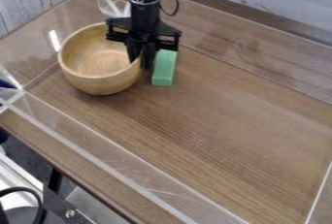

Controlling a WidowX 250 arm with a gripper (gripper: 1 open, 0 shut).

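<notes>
A wooden bowl (91, 69) sits on the table at the upper left. The black gripper (143, 51) is at the bowl's right rim, shut on it, though its fingertips are partly hard to make out. A green block (163, 69) lies on the table just right of the bowl and gripper.
The wooden table (220, 141) is clear across the middle and right. Black cables (29, 199) show at the lower left corner, and a pale wall or board runs along the back.
</notes>
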